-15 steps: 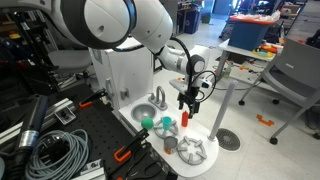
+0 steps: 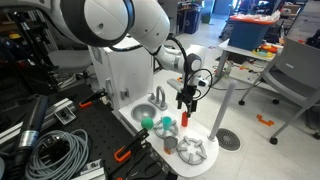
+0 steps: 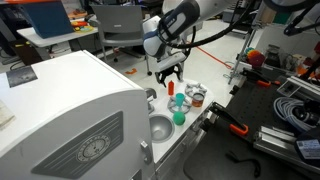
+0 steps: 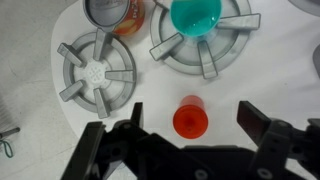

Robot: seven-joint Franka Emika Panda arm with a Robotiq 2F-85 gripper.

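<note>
A small red cylinder [image 2: 185,119] stands upright on the white stove-and-sink top. My gripper [image 2: 186,104] is just above it, pointing down. In the wrist view the red cylinder's round top [image 4: 190,123] shows between the two dark fingers, with white surface visible on both sides of it. The fingers are open and hold nothing. Exterior view 2 also has the red cylinder [image 3: 171,88] below the gripper [image 3: 170,76]; the exact height between them is hard to tell.
A teal cup [image 4: 195,14] sits on one burner and a metal can [image 4: 113,14] stands close to another burner [image 4: 98,73]. A green round object [image 3: 178,118] lies near the sink [image 3: 160,129]. The faucet [image 2: 161,98] rises at the left.
</note>
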